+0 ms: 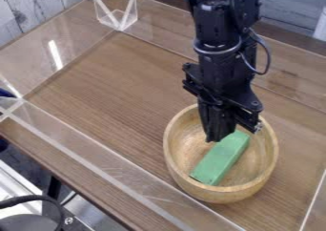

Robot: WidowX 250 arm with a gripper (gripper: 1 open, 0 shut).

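Note:
A wooden bowl (254,187) sits on the wooden table at the lower right, with a green rectangular block (220,160) lying in it. The black robot gripper (239,130) reaches down from the top over the back of the bowl, its tip just above the upper end of the block. Its fingers are dark and overlap in this view; I see nothing held between them, and whether it touches the block I cannot tell.
The table (95,101) is clear to the left of the bowl. A clear, V-shaped plastic piece (116,13) stands at the back left. Clear strips run along the table's edges, and a black cable lies at the bottom left.

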